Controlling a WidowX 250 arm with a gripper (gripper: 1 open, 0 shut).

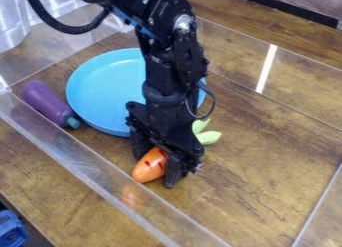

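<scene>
The black gripper [163, 156] is low over the wooden table, its fingers around an orange carrot [147, 169] with green leaves [206, 133] showing to the right behind it. Whether the fingers are closed on the carrot is unclear. Behind the arm is a blue plate [104, 79], partly hidden by it.
A purple eggplant [48, 102] lies left of the plate. Transparent edges run along the left foreground and right side. A blue object [8, 229] sits at the lower left. The table to the right is clear.
</scene>
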